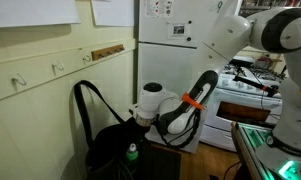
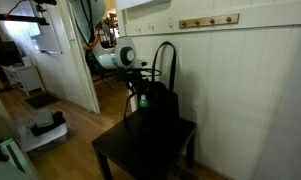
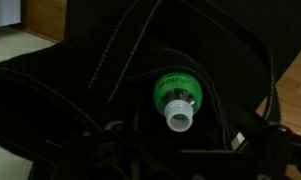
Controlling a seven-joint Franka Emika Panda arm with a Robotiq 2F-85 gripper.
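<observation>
A green bottle with a white cap (image 3: pixel 178 104) stands in a black bag (image 3: pixel 50 85), seen from above in the wrist view. My gripper is open, its dark fingers apart at the lower left and lower right of that view, with nothing gripped between them. The bottle's cap shows above the fingertips' line. In exterior view 1 the green bottle (image 1: pixel 132 152) is just below and left of the white arm. Exterior view 2 shows the bottle (image 2: pixel 144 102) at the bag's opening; the fingers are hard to make out against the black cloth there.
The bag, with its tall strap loop (image 2: pixel 173 62), rests on a black table (image 2: pixel 120 150) against a white panelled wall (image 2: pixel 230 90). Wall hooks (image 1: pixel 58 66) are above it. Part of the tabletop in front of the bag is bare.
</observation>
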